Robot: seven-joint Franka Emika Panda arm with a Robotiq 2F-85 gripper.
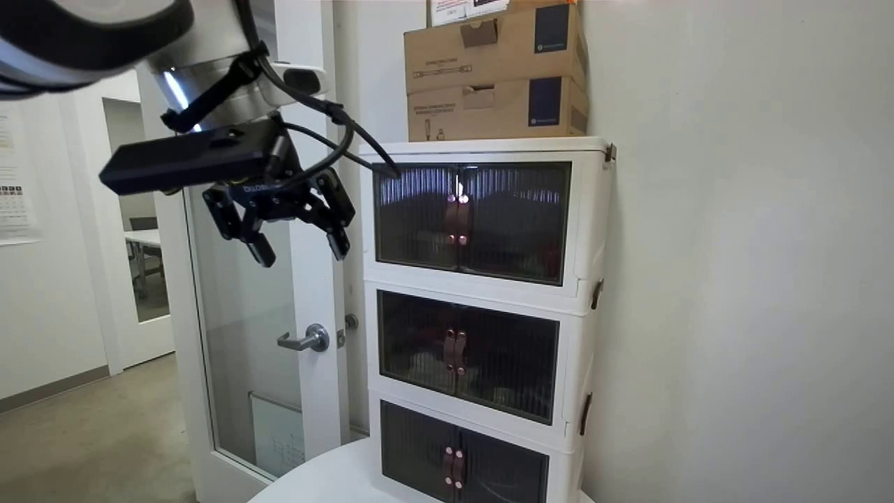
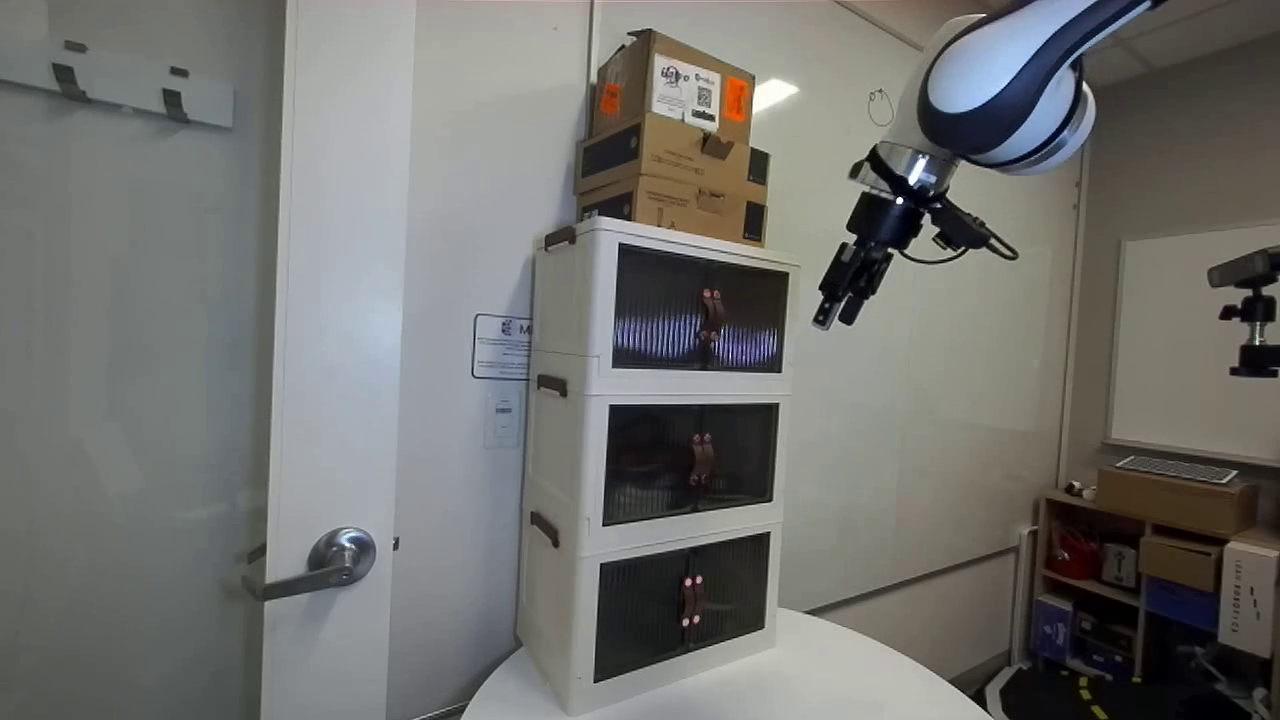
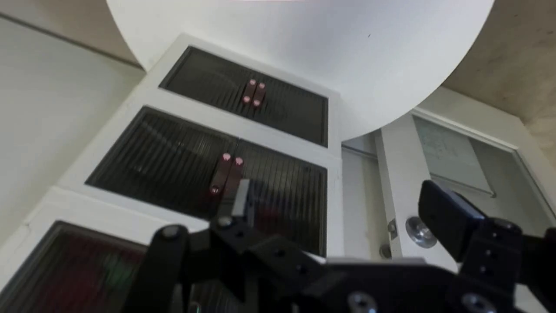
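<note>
My gripper [image 1: 299,251] hangs in the air with its fingers spread and nothing between them. In exterior view 2 the gripper [image 2: 839,317] is right of the white cabinet's top section, touching nothing. The cabinet [image 1: 469,282] is a stack of three white units with dark ribbed double doors. All the doors look closed. Paired brown handles with pinkish studs sit at the middle of the top doors [image 1: 457,219], the middle doors [image 1: 455,351] and the bottom doors [image 1: 453,467]. From the wrist, one finger [image 3: 240,198] overlaps the middle doors in the picture.
Cardboard boxes [image 2: 672,150] are stacked on top of the cabinet. It stands on a round white table [image 2: 828,672], whose visible top is otherwise clear. A glass door with a lever handle [image 2: 324,564] stands beside it, and a wall lies on the other side.
</note>
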